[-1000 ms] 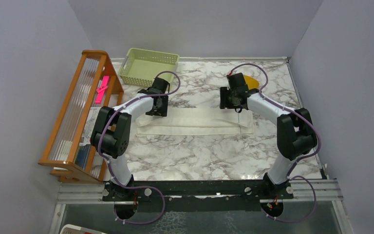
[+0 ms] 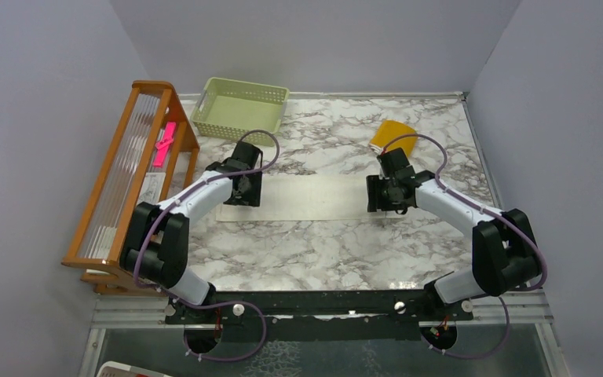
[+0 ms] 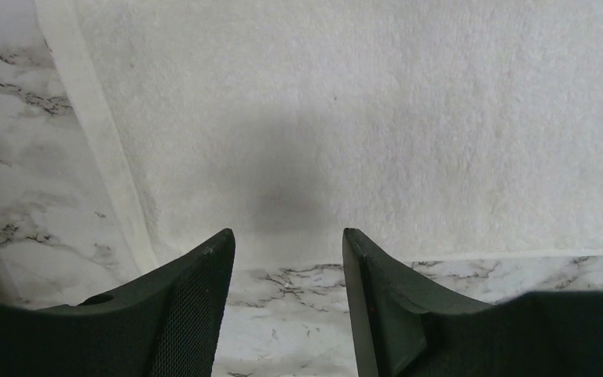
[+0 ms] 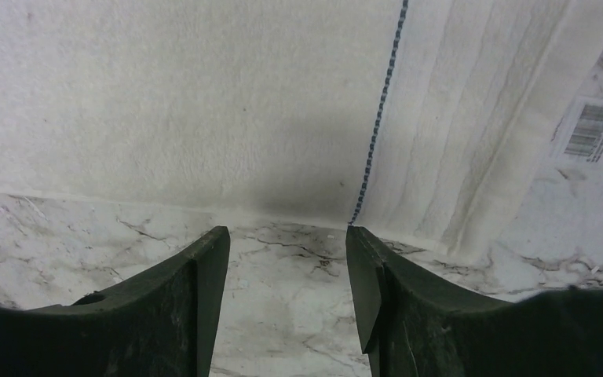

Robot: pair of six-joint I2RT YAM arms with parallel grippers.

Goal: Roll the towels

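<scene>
A long white towel lies as a flat strip across the middle of the table, its length running left to right. At its left end, over the near edge, my left gripper stands part open with nothing between its fingers. My right gripper is open and empty above the near edge at the other end. The right wrist view shows a dark stitched line across the towel and a white label beyond its right end. In the left wrist view the towel has a folded-looking left border.
At the back left stands a green basket; a yellow cloth lies at the back right. A wooden rack borders the table's left side. Bare marble table lies in front of the towel.
Both grippers have moved toward the front edge, the right one also rightward. The towel's upper layer, earlier with a visible step along its front, now lies flat with its near edge slightly closer.
</scene>
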